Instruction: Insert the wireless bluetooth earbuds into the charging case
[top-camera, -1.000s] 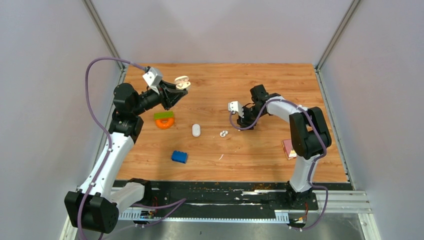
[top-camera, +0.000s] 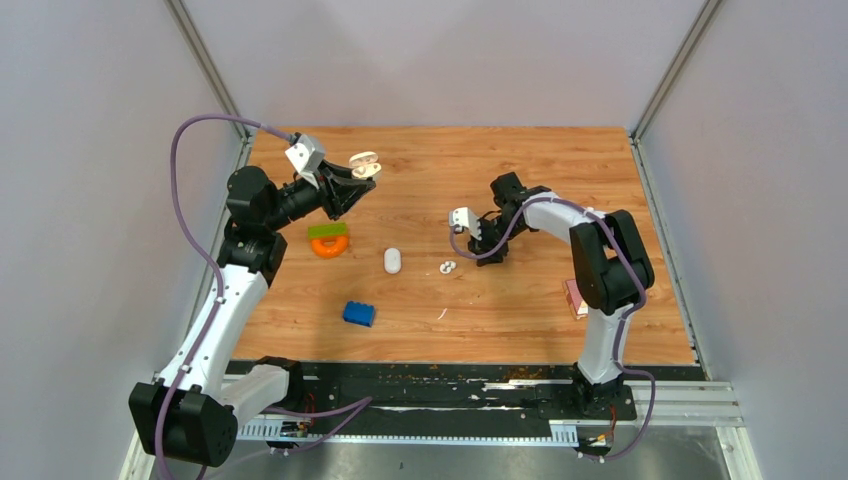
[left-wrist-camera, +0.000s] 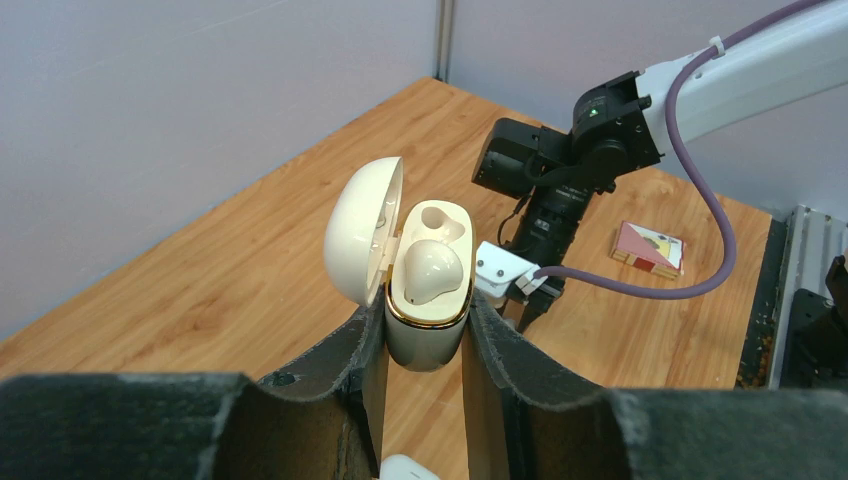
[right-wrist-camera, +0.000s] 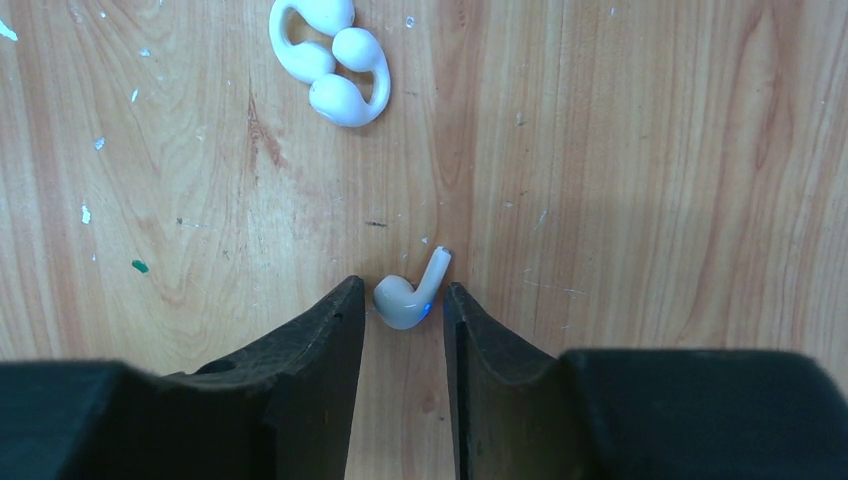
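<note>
The white charging case (left-wrist-camera: 432, 265) is held upright with its lid (left-wrist-camera: 363, 230) swung open. One of its wells is empty, and a rounded white earbud (left-wrist-camera: 432, 272) sits in the other. My left gripper is shut on the case's lower end, above the table's far left in the top view. Another white earbud (right-wrist-camera: 403, 303) lies on the wood in the right wrist view, its stem angled up and right. My right gripper is part open around this earbud, with a small gap on each side. From above, the right hand covers it.
A white curled piece (right-wrist-camera: 340, 70) lies close to the right gripper. Elsewhere on the table are a white capsule-shaped object (top-camera: 392, 261), a blue block (top-camera: 359, 313), an orange ring (top-camera: 329, 246), a green block (top-camera: 326, 230) and a small box (top-camera: 576, 299). The table's back middle is clear.
The right arm has shifted slightly left and toward the table's front edge in the top view. The left arm and the case have stayed still.
</note>
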